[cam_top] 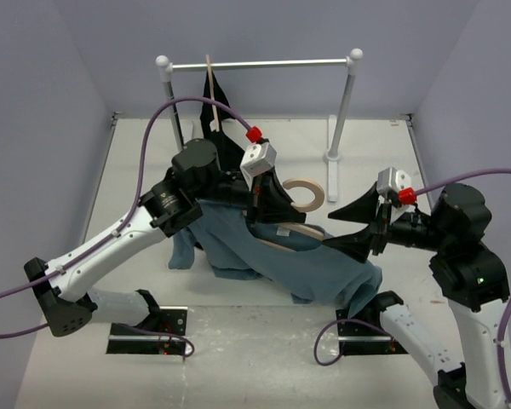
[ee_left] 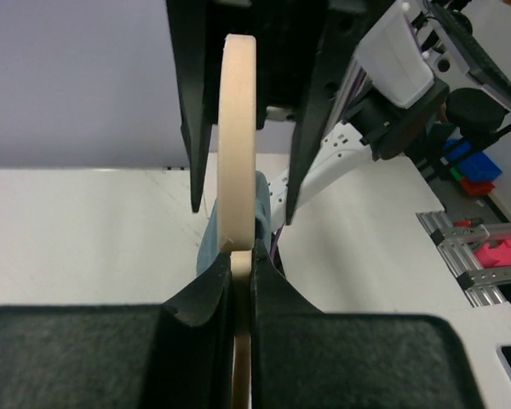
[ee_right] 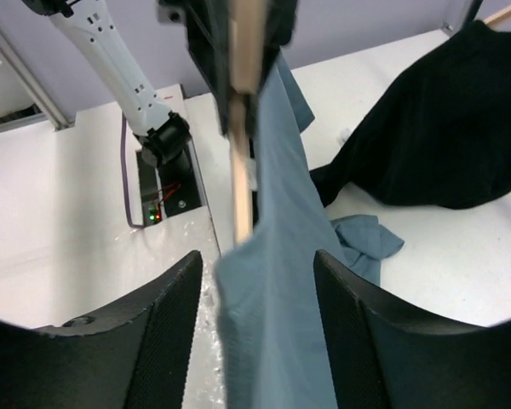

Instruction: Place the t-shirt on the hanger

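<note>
A wooden hanger (cam_top: 304, 230) has its arms inside the neck of the blue t-shirt (cam_top: 315, 271), with its round hook (cam_top: 318, 196) standing above. My left gripper (cam_top: 301, 216) is shut on the hanger just below the hook; the left wrist view shows the wood pinched between the dark fingers. To the right, my right gripper (cam_top: 329, 228) stands open at the hanger's right arm and the shirt's collar edge. In the right wrist view, blue cloth (ee_right: 281, 298) lies between its spread fingers, apart from both. The far shoulder is partly hidden by the left arm.
Behind stands a white rack with a horizontal bar (cam_top: 272, 64). A black garment (cam_top: 217, 111) hangs at its left end on another hanger. The bar's middle and right are empty, and the white table (cam_top: 392, 153) is clear at the right back.
</note>
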